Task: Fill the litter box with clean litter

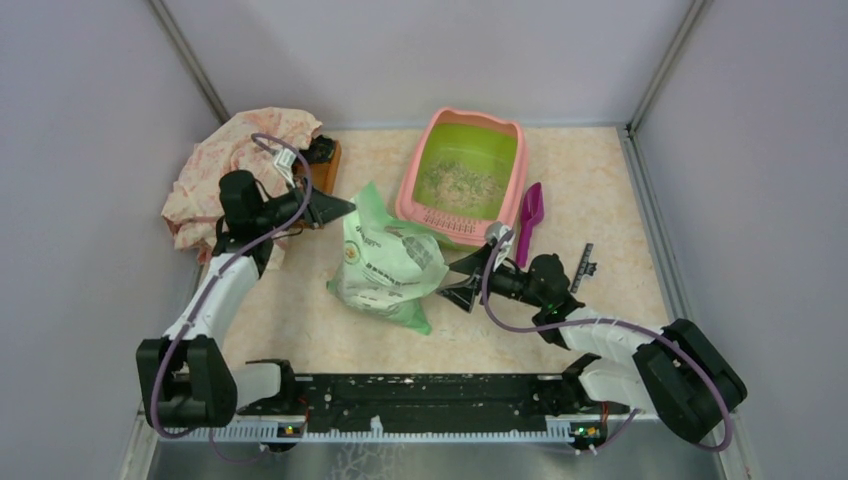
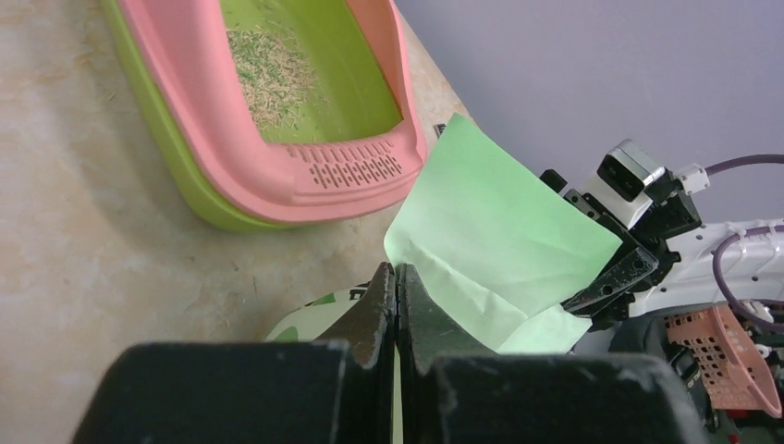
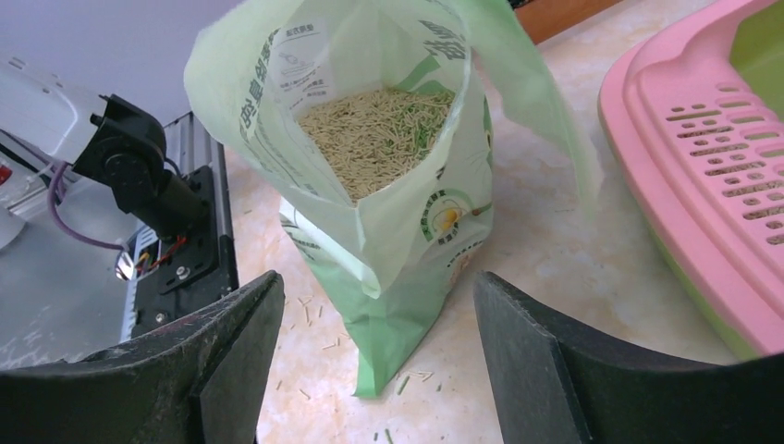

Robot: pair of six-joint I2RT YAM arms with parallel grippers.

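Observation:
A green-and-white litter bag (image 1: 385, 265) stands mid-table, its top open with pellets (image 3: 374, 134) inside. My left gripper is shut on the thin edge of the bag's top. My right gripper (image 1: 450, 280) is open at the bag's right side; in the right wrist view nothing is between its fingers. The litter box (image 1: 408, 188), green with a pink rim (image 3: 647, 148), stands behind the bag, with a thin scattering of pellets on its floor.
A purple scoop (image 1: 531, 208) lies right of the box. A pink cloth (image 1: 205, 175) and a wooden tray (image 1: 330, 165) are at back left. Loose pellets (image 3: 416, 375) lie by the bag. Front right table is fairly clear.

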